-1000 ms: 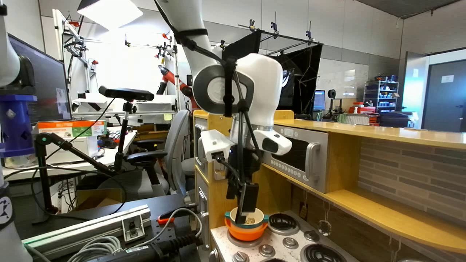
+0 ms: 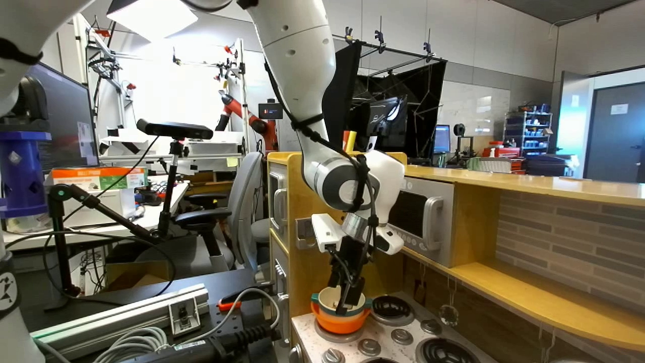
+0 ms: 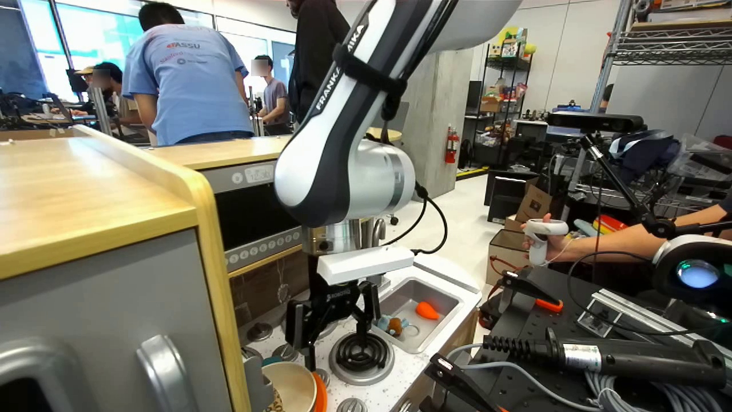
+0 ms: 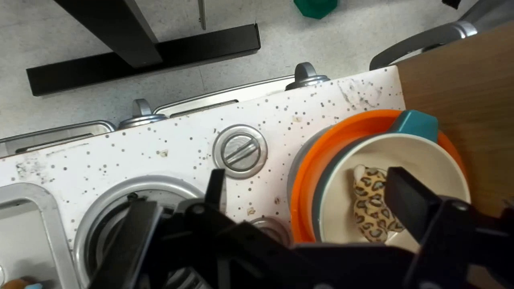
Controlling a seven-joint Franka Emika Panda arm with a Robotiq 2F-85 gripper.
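Observation:
In the wrist view a leopard-spotted plush toy (image 4: 374, 204) lies in a cream bowl (image 4: 337, 192) with teal handles. The bowl sits inside an orange pot (image 4: 301, 202) on a stove burner. My gripper is open, its fingers wide apart and nothing held. One finger (image 4: 409, 202) hangs over the bowl beside the toy; the other (image 4: 139, 236) is over the neighbouring burner. In exterior view 1 the gripper (image 2: 345, 296) is low over the bowl (image 2: 330, 296), hiding most of the toy.
A wooden cabinet wall (image 2: 314, 266) rises close beside the pot, with a shelf and microwave (image 2: 420, 212) above the stove. Next to the stove, a sink (image 3: 449, 302) holds an orange carrot-like toy (image 3: 426, 310) and another small toy. The burner (image 3: 361, 353) nearest the sink is bare.
The arm has come down and swung right in exterior view 1, tilting the gripper. The pot and bowl stay where they were.

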